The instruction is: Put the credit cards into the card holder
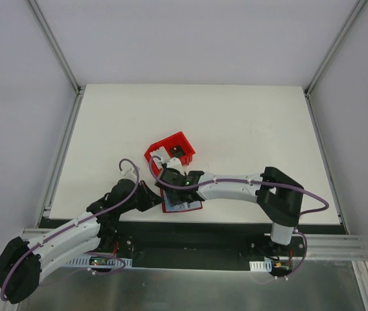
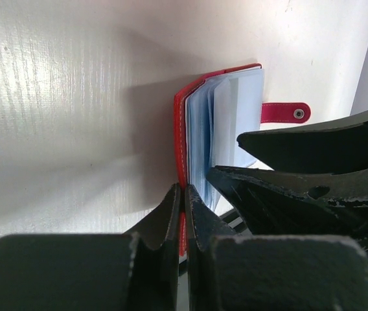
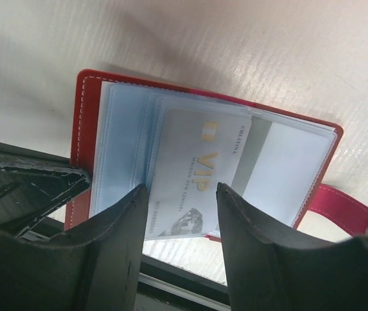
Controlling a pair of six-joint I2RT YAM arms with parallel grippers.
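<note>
The red card holder (image 3: pixel 83 136) lies open near the table's front edge, with clear sleeves, a VIP card (image 3: pixel 190 162) and a white card (image 3: pixel 287 165) in it. My left gripper is shut at the holder's red edge (image 2: pixel 179 129); whether it pinches that edge is unclear. My right gripper is part open above the holder, its fingertips either side of the VIP card's middle, touching or close to it. Its fingers also show beside the holder in the left wrist view.
A red tray (image 1: pixel 179 138) with white and dark items stands behind the holder on the white table (image 1: pixel 249 123). The back and sides of the table are clear; both arms crowd the front edge.
</note>
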